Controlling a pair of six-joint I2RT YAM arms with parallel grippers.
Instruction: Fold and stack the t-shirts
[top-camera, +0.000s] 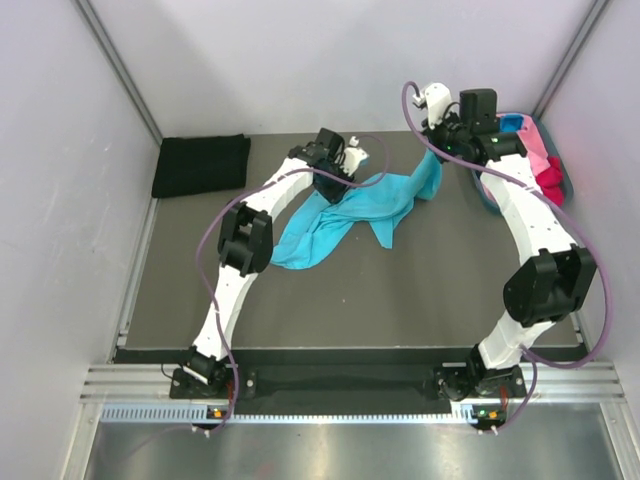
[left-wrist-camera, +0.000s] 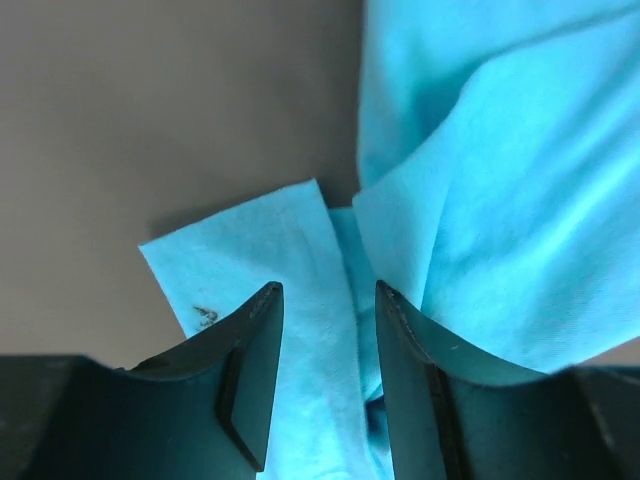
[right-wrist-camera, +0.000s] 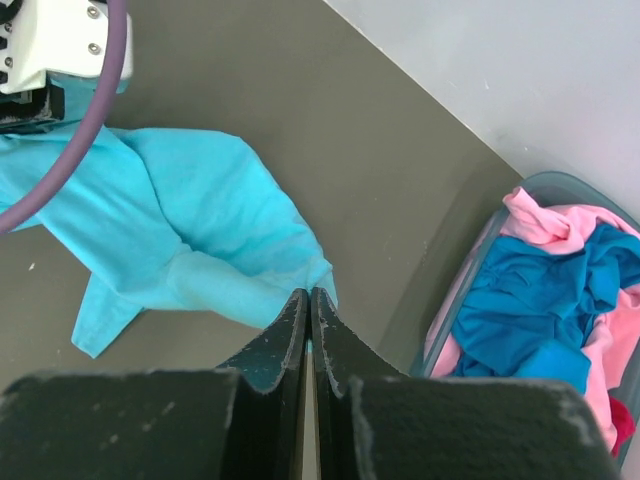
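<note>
A cyan T-shirt (top-camera: 315, 235) lies crumpled and stretched across the grey table, one end lifted at the right by my right gripper, which is shut on its edge. My left gripper is over the middle of the shirt, its fingers apart above a flat folded corner (left-wrist-camera: 265, 255) and a raised fold beside it. In the top view the left gripper (top-camera: 340, 195) partly hides the shirt.
A grey bin (right-wrist-camera: 470, 265) with pink, blue and red clothes stands at the back right. A black mat (top-camera: 200, 165) lies at the back left. The front of the table (top-camera: 400, 300) is clear.
</note>
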